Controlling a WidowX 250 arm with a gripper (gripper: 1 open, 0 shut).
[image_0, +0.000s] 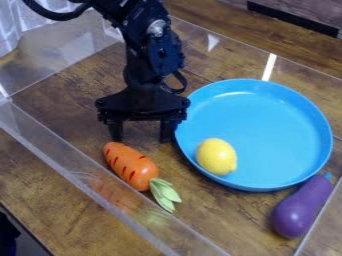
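Observation:
My black gripper (142, 124) is low over the wooden table, left of the blue plate, with its fingers spread open and nothing seen between them. Just below it lies an orange toy carrot (132, 168) with dark stripes and pale green leaves. A yellow lemon-like toy (217, 156) rests in the blue plate (273, 108), at its lower left.
A purple eggplant (301, 208) lies at the lower right, outside the plate. Clear walls border the wooden table (67, 98). Bare wood shows to the left of my gripper and at the back.

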